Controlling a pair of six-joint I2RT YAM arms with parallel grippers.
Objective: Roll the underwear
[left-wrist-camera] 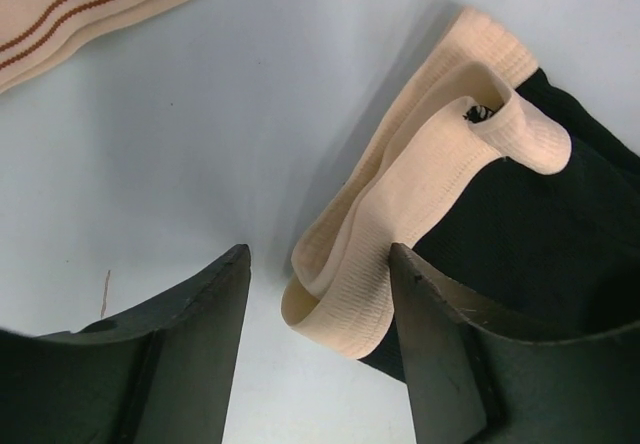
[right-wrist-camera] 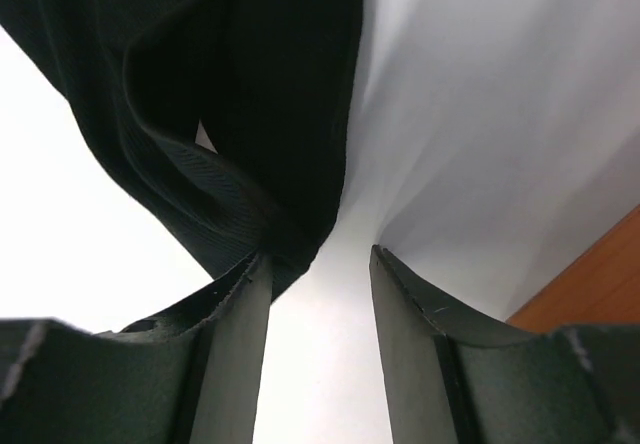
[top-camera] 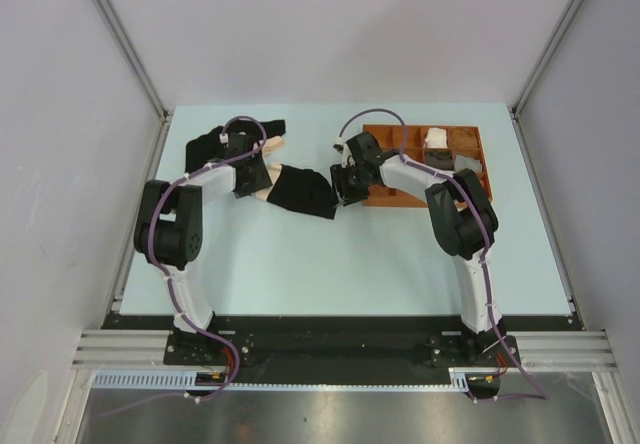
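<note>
The black underwear point(top-camera: 301, 191) lies flat in mid-table, its beige waistband point(left-wrist-camera: 365, 249) toward the left and creased over itself. Over the waistband end stands my left gripper, part open; its right finger point(left-wrist-camera: 425, 309) touches or covers the beige band, while bare table shows beside the other. At the opposite, black end point(right-wrist-camera: 285, 224) is my right gripper. Its fingers point(right-wrist-camera: 235, 309) are apart: the cloth's edge reaches the left fingertip, with white table visible before the right one. No firm grip shows in either wrist view.
More black cloth point(top-camera: 205, 149) with a beige band lies at the back left, behind my left gripper. A wooden compartment box point(top-camera: 408, 200) with several rolled items stands close to my right gripper. The front of the table is clear.
</note>
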